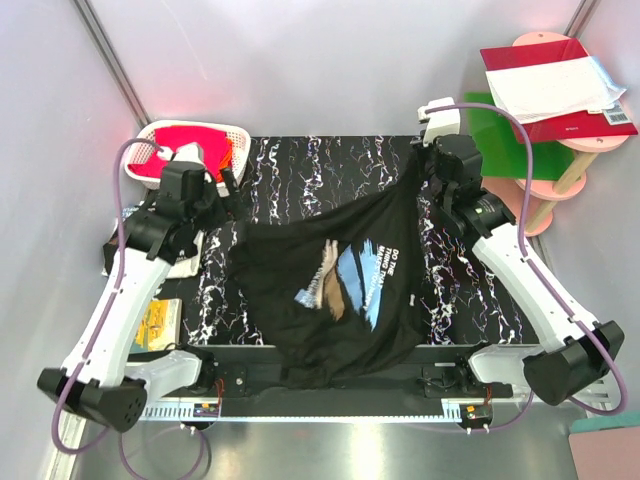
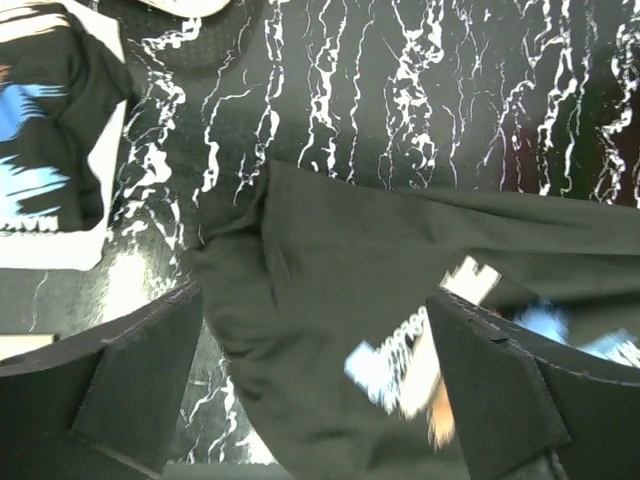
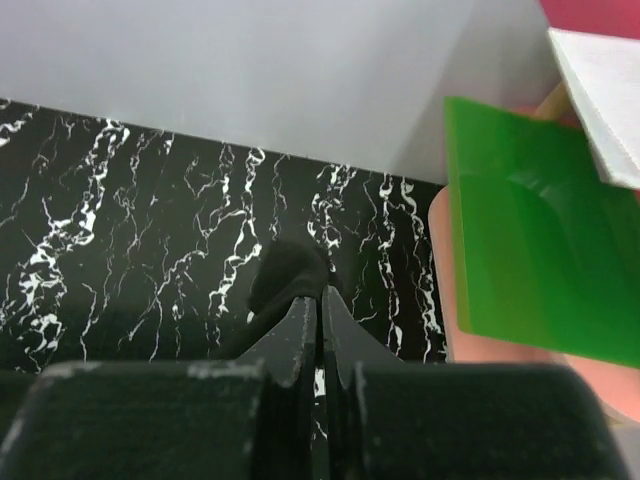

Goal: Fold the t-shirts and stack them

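A black t-shirt [image 1: 300, 270] with a print of hands and white lettering lies rumpled across the middle of the table, its lower end hanging over the front edge. Its upper right corner is pinched in my right gripper, which is shut on it near the back of the table. My left gripper stands open above the shirt's left part, no cloth between its fingers. At the left, a folded dark t-shirt [image 2: 40, 130] lies on a white board; in the top view my left arm covers much of it.
A white basket [image 1: 242, 140] with red cloth stands at the back left. A yellow book [image 1: 158, 324] lies front left. At the right, pink shelves [image 1: 545, 190] carry a green folder [image 1: 495, 140] and red folder [image 1: 610, 122] with papers. The back middle of the table is bare.
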